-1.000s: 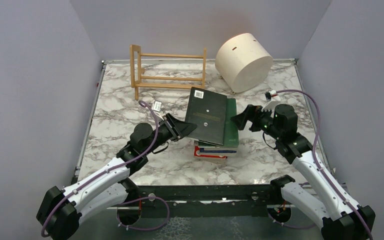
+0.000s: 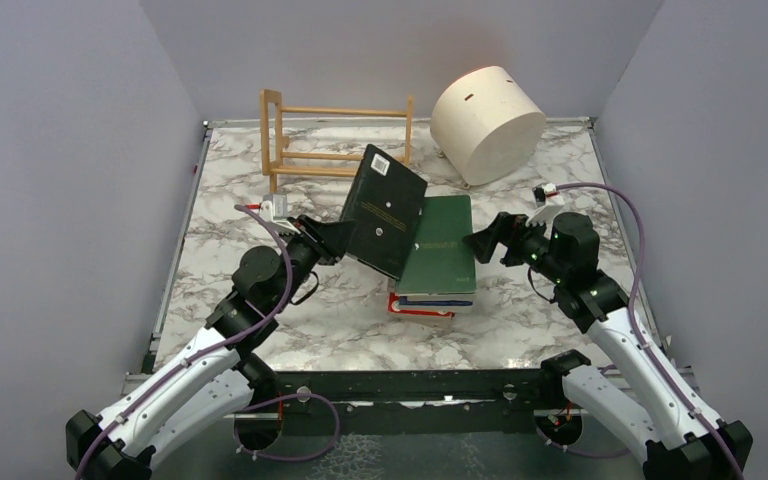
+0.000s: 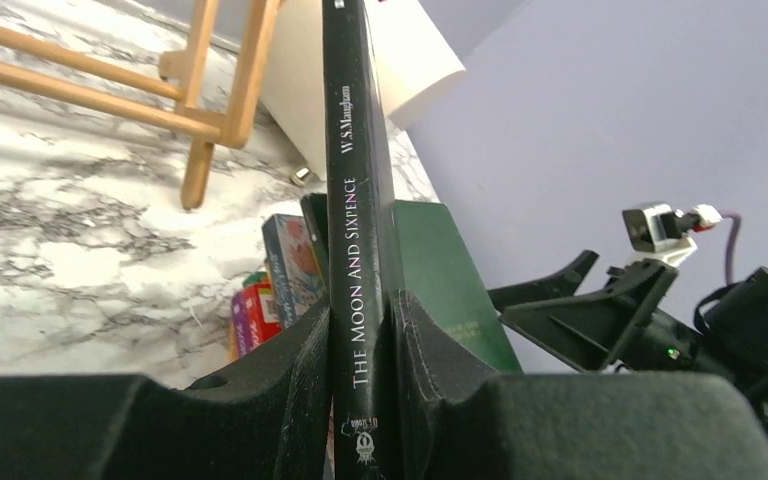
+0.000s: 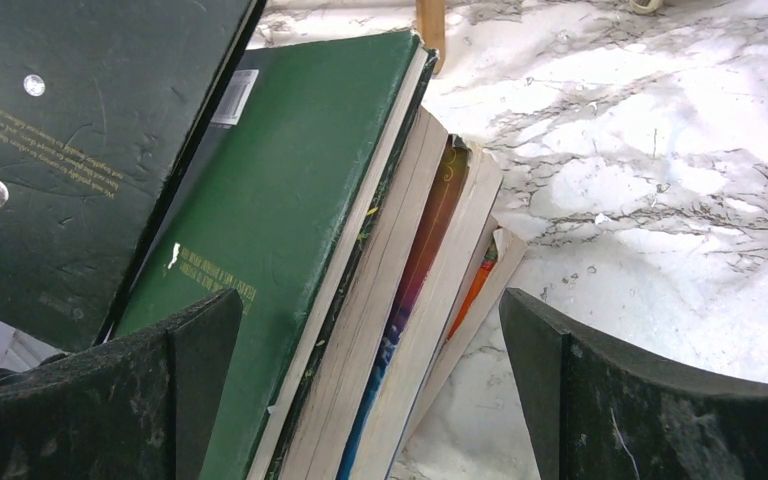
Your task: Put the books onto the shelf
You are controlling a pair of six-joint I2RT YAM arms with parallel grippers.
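A stack of books [image 2: 438, 250] with a green cover on top sits mid-table, its page edges facing my right wrist camera. A black book [image 2: 382, 210], spine reading "The Moon and Sixpence" in the left wrist view, is raised and tilted over the stack's left part, with my left gripper [image 2: 345, 240] shut on its edge. My right gripper [image 2: 480, 240] stands open at the stack's right side, with nothing between its fingers; in the right wrist view the books lie beyond its fingertips.
A wooden rack [image 2: 330, 170] stands at the back left and a white cylinder [image 2: 485, 130] at the back right. The marble table [image 2: 220, 230] is clear on the left and in front of the stack.
My left gripper has moved left and up with the black book, which tilts more and uncovers more of the green cover. The right arm is nearly still.
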